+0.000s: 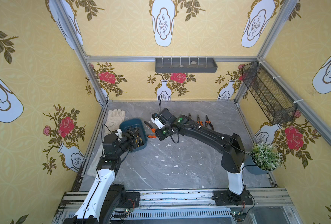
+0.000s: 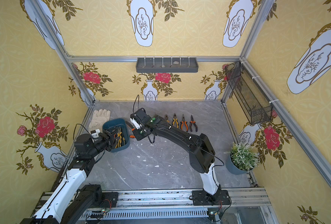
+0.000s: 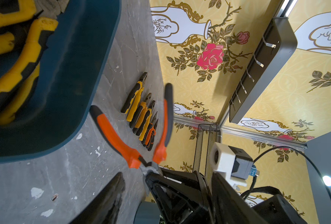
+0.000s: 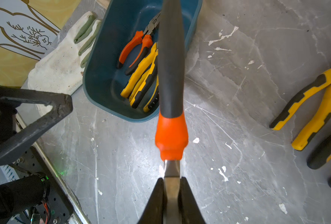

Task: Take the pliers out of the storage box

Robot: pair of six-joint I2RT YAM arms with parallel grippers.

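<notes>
The blue storage box holds several yellow-black pliers and, in the right wrist view, orange-black pliers. My left gripper stands open over the box, nothing visibly between its fingers. My right gripper is just right of the box, holding another pair of orange-black pliers by the metal head, handles spread and pointing toward the box and upward.
A row of pliers lies at the back right. A white glove lies beside the box. A potted plant stands at right front; the front middle table is clear.
</notes>
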